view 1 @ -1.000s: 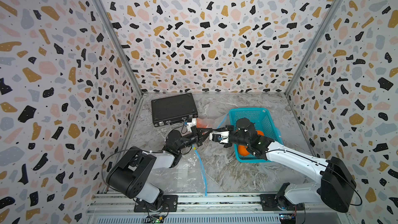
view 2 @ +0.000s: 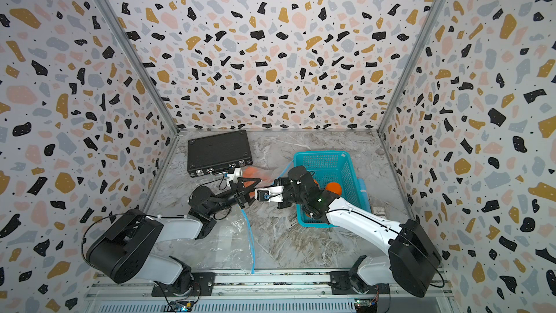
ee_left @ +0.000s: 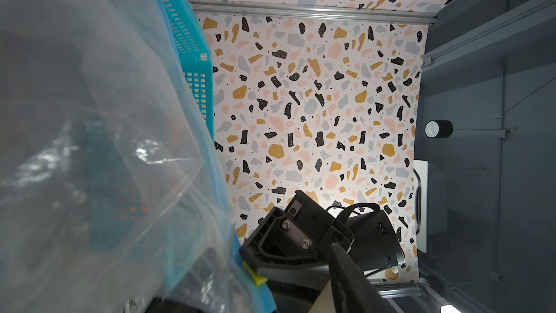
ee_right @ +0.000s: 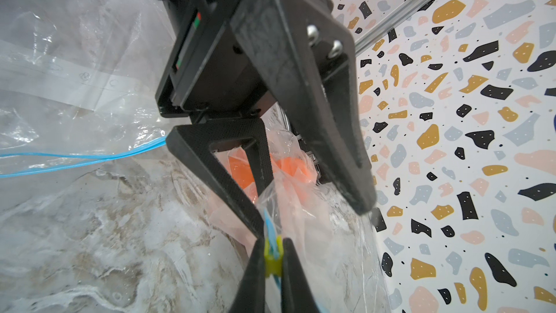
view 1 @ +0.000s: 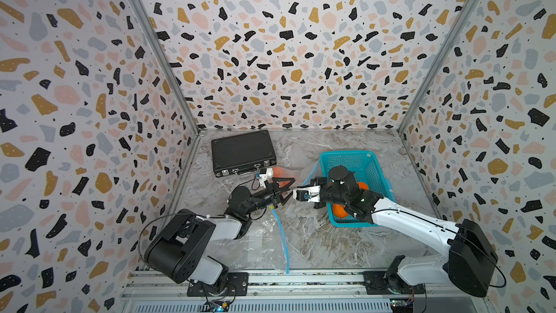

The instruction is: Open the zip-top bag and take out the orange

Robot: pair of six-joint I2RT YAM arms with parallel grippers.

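A clear zip bag [ee_right: 289, 208] with a blue zip strip and orange showing through pink plastic hangs between my grippers at the middle of the table. In the right wrist view, my right gripper is shut on the blue zip with its yellow slider. My left gripper [view 1: 281, 190] stands open just beyond it, its black fingers near the bag's top. Another clear plastic bag [view 1: 254, 240] with a blue strip [view 1: 281, 237] lies flat at the front left.
A teal basket [view 1: 367, 159] holding oranges [view 1: 340, 211] sits at the right, under my right arm. A black case [view 1: 243, 150] lies at the back left. Bare marble table shows at the front middle and back.
My left gripper has shifted slightly to the front and left, and its fingers look further apart. The right gripper has barely moved.
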